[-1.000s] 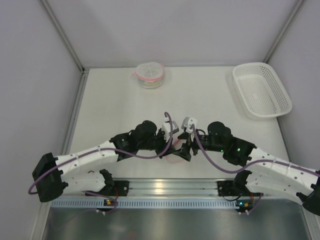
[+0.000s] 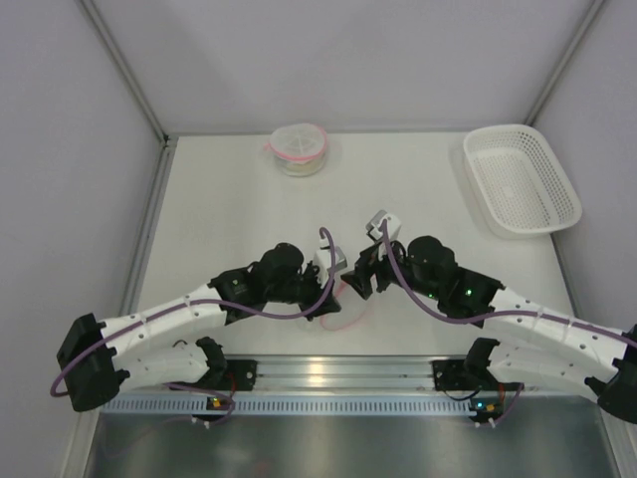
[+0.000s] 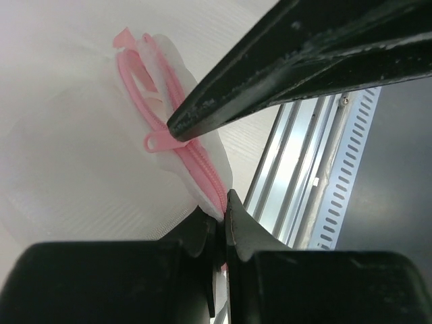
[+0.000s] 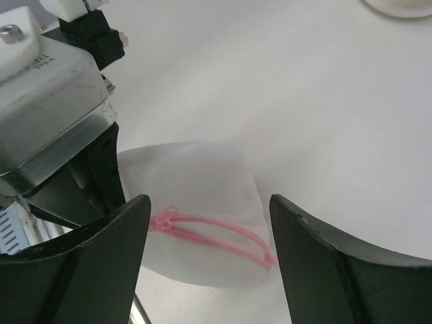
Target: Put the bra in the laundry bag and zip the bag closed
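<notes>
A white mesh laundry bag (image 3: 74,148) with a pink zipper (image 3: 202,169) lies near the table's front. My left gripper (image 2: 321,305) is shut on one end of the zipper band. Between that grip and the pink pull tab (image 3: 160,140) the zipper's edges run together; past the tab they spread apart. My right gripper stands open, the bag showing between and beyond its fingers. In the left wrist view, one dark right finger (image 3: 270,71) overlaps the tab's end; whether it touches cannot be told. No bra can be made out.
A rounded white mesh container with pink trim (image 2: 299,145) sits at the back, its contents unclear. An empty white basket (image 2: 521,179) stands at the back right. The table (image 2: 224,204) is clear at middle left. A metal rail (image 2: 343,370) borders the front.
My left gripper has shifted a little leftward with the bag's end. The right gripper has moved slightly toward the table's back and changed its tilt.
</notes>
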